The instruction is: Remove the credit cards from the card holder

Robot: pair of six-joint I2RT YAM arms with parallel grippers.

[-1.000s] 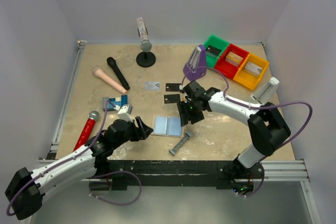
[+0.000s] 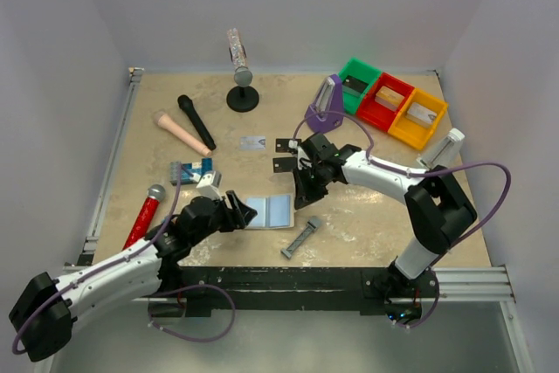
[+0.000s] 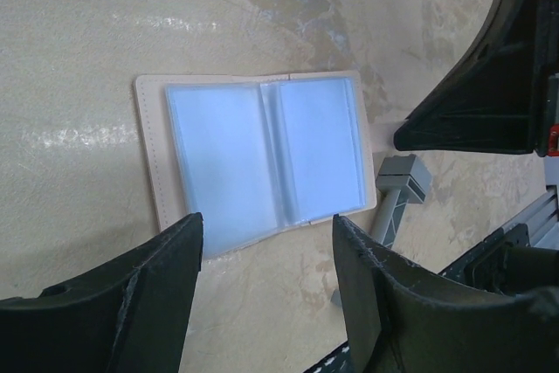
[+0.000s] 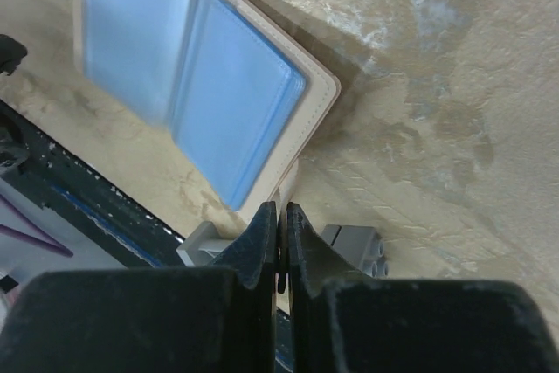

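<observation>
The card holder (image 2: 270,211), a flat beige-edged folder with two pale blue clear pockets, lies open near the table's front. My left gripper stands part open over its near edge, fingers apart with nothing between them. At the holder's right edge, my right gripper is shut on a thin pale strip of the rim. Four cards lie loose behind the holder: a light one (image 2: 252,142), two dark ones and a tan one (image 2: 286,145). Whether cards are inside the pockets cannot be told.
A grey dumbbell-shaped object (image 2: 301,238) lies just right of the holder. Green (image 2: 360,70), red (image 2: 378,120) and yellow (image 2: 410,133) bins stand at the back right, beside a purple stand (image 2: 320,120). On the left lie microphones (image 2: 197,122) and a blue item (image 2: 191,171).
My right gripper was open at the holder's right edge, and is now shut there. Over the last second my right gripper has moved left, and the holder has shifted left with it. The left arm has barely moved.
</observation>
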